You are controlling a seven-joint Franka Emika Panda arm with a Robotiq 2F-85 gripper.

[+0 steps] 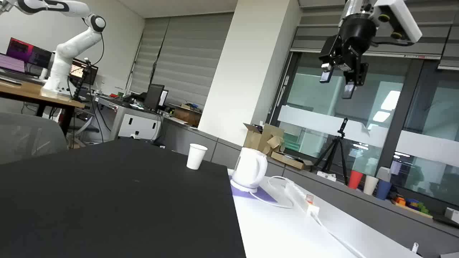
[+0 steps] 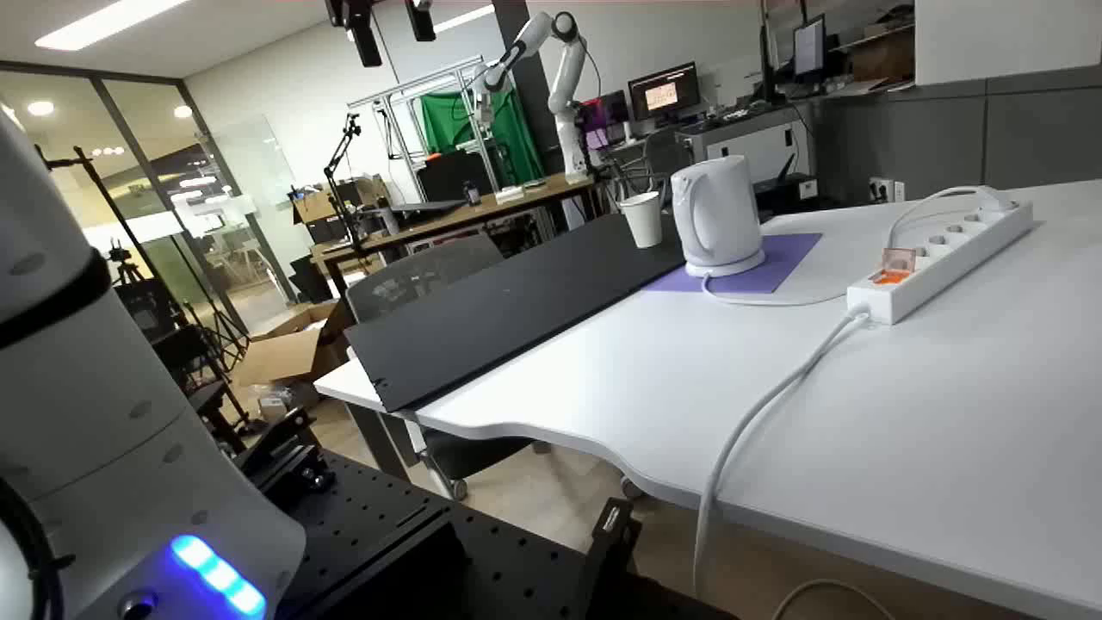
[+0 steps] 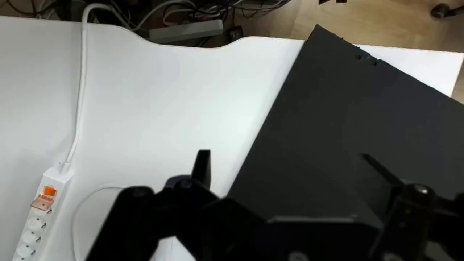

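High over the table, my gripper [image 1: 336, 84] hangs open with its fingers pointing down and nothing between them. In the wrist view its two fingertips are spread wide, the left one above the white table and the right one above the black board [image 3: 330, 126]. A white kettle [image 1: 248, 168] stands upright on a purple mat [image 2: 787, 255], to the right of the board in exterior view 1. The white paper cup [image 1: 196, 156] is upright on the board, a short way from the kettle. Neither kettle nor cup shows in the wrist view, and both are well apart from the gripper.
On the white table [image 2: 620, 382] lies a white power strip [image 2: 935, 270], its cable running over the table's edge. The kettle's thin cord [image 2: 775, 301] loops beside the mat. Most of the black board is bare. A grey mesh chair [image 2: 424, 277] stands behind the table.
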